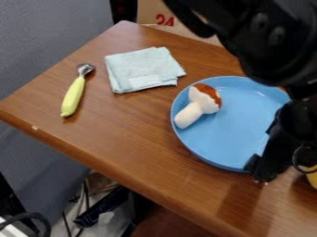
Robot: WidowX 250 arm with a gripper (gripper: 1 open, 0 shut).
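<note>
A blue plate (pixel 233 111) lies on the wooden table, with a white-and-orange plush toy (pixel 196 106) resting on its left part. The black gripper (pixel 266 165) is low at the plate's right front edge, right of the toy and apart from it; whether it is open or shut cannot be made out against the dark arm, which fills the upper right.
A scoop with a yellow-green handle (pixel 73 94) lies at the table's left. A folded pale cloth (pixel 144 68) sits behind it. A yellow object (pixel 310 178) is partly visible at the right edge. The table's front left is clear.
</note>
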